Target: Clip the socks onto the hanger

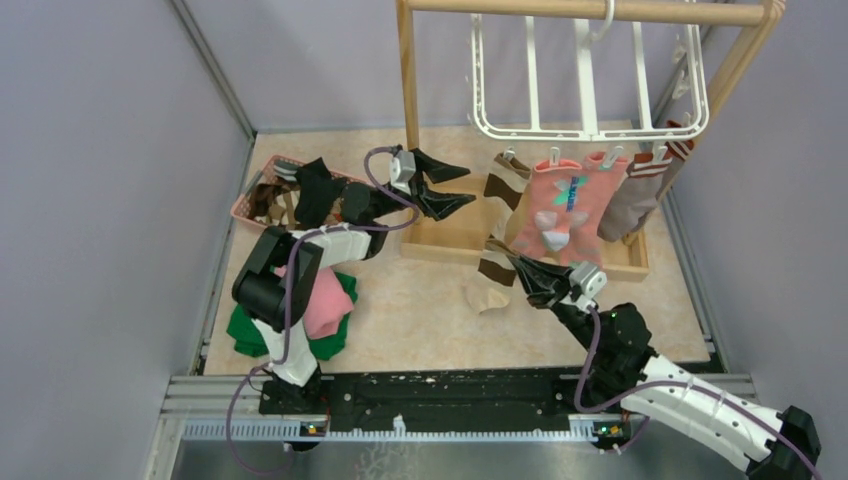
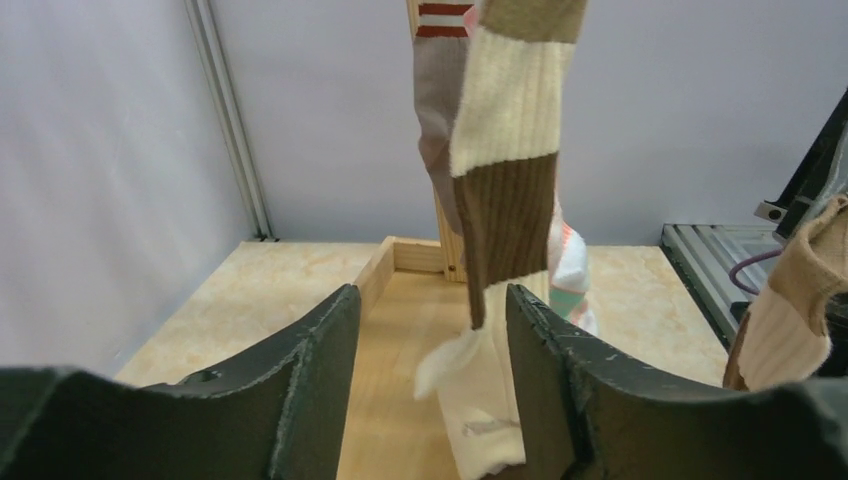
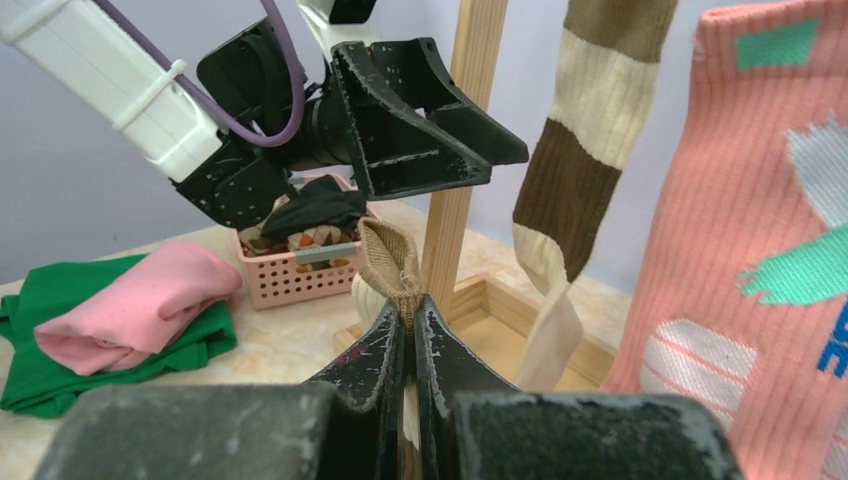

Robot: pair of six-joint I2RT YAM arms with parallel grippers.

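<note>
A brown-and-cream striped sock (image 1: 500, 205) hangs from a clip on the white hanger (image 1: 590, 130), alongside pink socks (image 1: 560, 200) and grey striped socks (image 1: 640, 185). Below it, my right gripper (image 1: 515, 258) is shut on a second striped sock (image 3: 390, 255), which dangles beneath the fingers. My left gripper (image 1: 470, 185) stands open with nothing between its fingers, left of the hanging striped sock; in the left wrist view that sock (image 2: 505, 210) rises beyond its fingertips.
A pink basket (image 1: 250, 215) of socks sits at the back left. Green (image 1: 245, 330) and pink (image 1: 330, 300) cloths lie in front of it. The wooden box base (image 1: 440, 250) is under the hanger.
</note>
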